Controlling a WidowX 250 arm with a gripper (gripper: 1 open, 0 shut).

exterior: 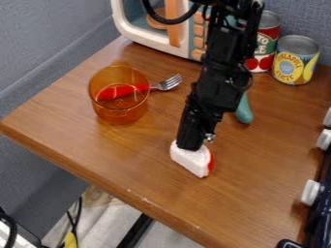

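My black gripper (195, 137) points down just above a small white block (191, 158) with a red side, lying on the wooden table near its front middle. The fingertips are at or just over the block's far end; I cannot tell whether they touch it or how far apart they stand.
An orange transparent cup (119, 108) with a red-handled fork stands at left. A teal object (243, 110) lies behind the arm. Cans (295, 60) and a white toy microwave (158, 34) stand at the back. A dark appliance (318, 208) lines the right edge.
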